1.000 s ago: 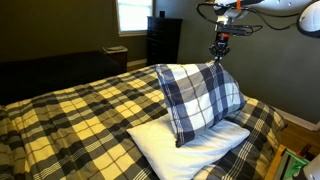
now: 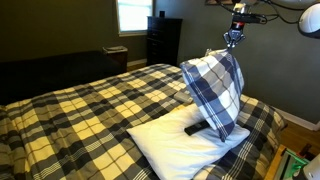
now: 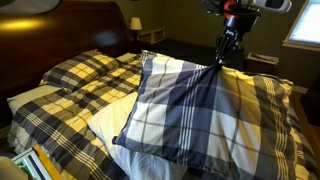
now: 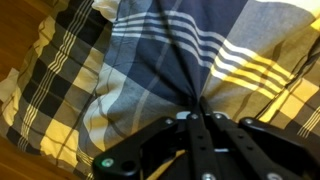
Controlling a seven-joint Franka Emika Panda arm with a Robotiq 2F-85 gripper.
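Observation:
A blue, white and grey plaid cloth (image 2: 215, 90), perhaps a pillowcase or blanket, hangs from my gripper (image 2: 231, 43) above the bed. In exterior view 2 the gripper (image 3: 221, 60) pinches the cloth (image 3: 195, 110) at its top edge, and the fabric spreads out below. Folds run together at the closed fingertips in the wrist view, where the cloth (image 4: 150, 65) fills most of the picture. Beneath its lower end lies a white pillow or sheet (image 2: 170, 148), partly covered.
A yellow, black and white plaid cover (image 2: 75, 115) spreads over the bed. Something small and dark (image 2: 197, 128) lies on the white piece. Behind stand a dark dresser (image 2: 163, 40) and a headboard (image 3: 60, 45). Wooden floor (image 2: 297, 140) shows at the right.
My gripper has moved right and upward with the cloth. The hanging cloth has shifted right and narrowed in exterior view 1, and more of the white piece shows.

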